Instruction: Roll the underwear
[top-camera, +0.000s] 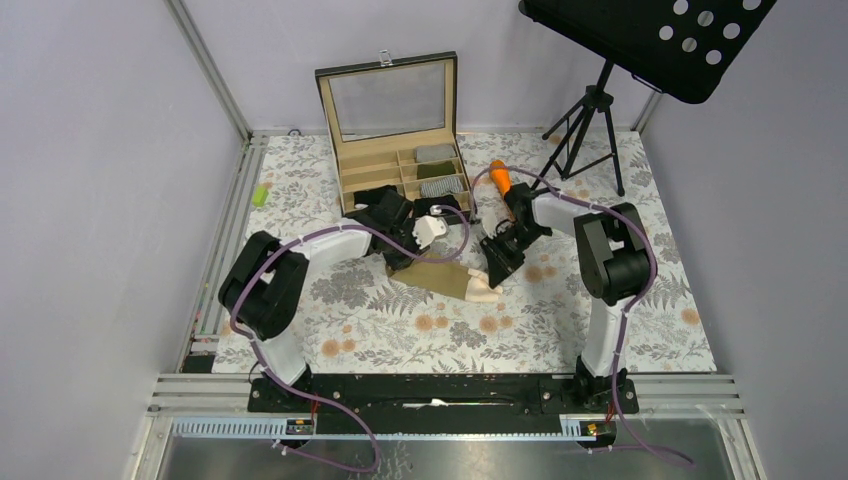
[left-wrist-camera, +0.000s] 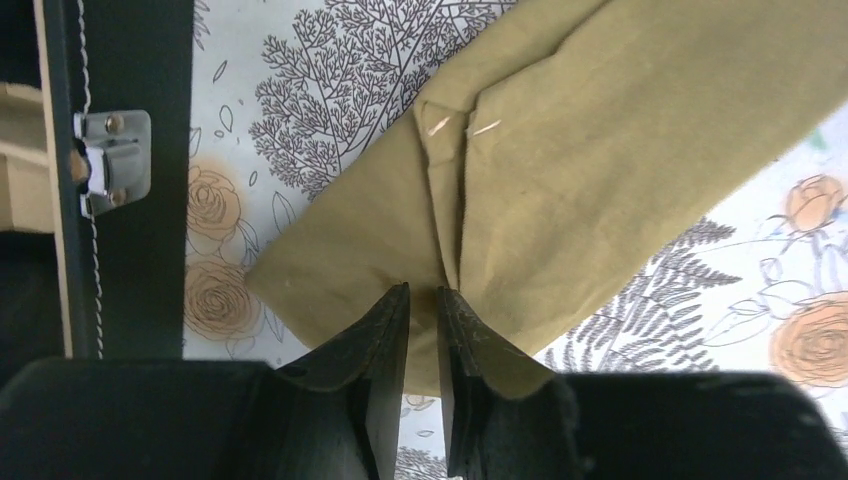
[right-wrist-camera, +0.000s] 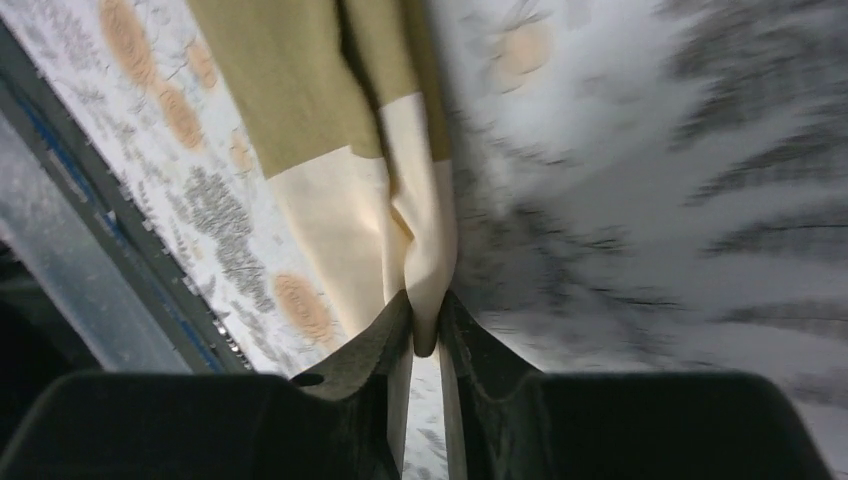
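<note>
The olive underwear (top-camera: 440, 281) lies flattened on the patterned cloth, with a cream band (right-wrist-camera: 310, 200) at its right end and folded strips along one long side. In the left wrist view my left gripper is shut on the folded olive fabric near its left end. In the right wrist view my right gripper is shut on the folded cream end. The top view shows both arms reaching down to the two ends.
An open compartment box (top-camera: 390, 155) with rolled garments stands behind the underwear. An orange object (top-camera: 500, 176) and a black stand (top-camera: 600, 100) are at the back right; a green block (top-camera: 259, 195) is at the left. The front table area is clear.
</note>
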